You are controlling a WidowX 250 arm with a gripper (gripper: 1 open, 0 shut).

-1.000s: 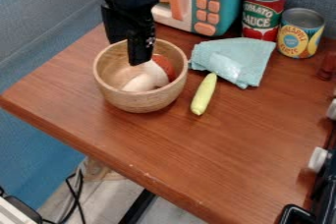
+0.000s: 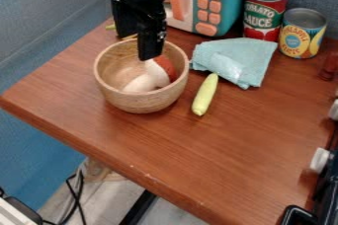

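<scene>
My black gripper (image 2: pixel 140 39) hangs over a wooden bowl (image 2: pixel 119 91), its fingers pointing down into the back of it. The bowl holds a white item (image 2: pixel 140 81) and a red item (image 2: pixel 158 72). Whether the gripper is open or shut is hard to tell at this size. A pale yellow-green corn-like piece (image 2: pixel 205 94) lies on the table just right of the bowl.
A light blue cloth (image 2: pixel 234 61) lies right of the bowl. A toy microwave (image 2: pixel 211 2), a tomato sauce can (image 2: pixel 263 14) and a yellow can (image 2: pixel 302 34) stand at the back. Black appliances line the right edge. The front table (image 2: pixel 185 160) is clear.
The gripper has risen slightly and shifted a little, uncovering more of the bowl's contents.
</scene>
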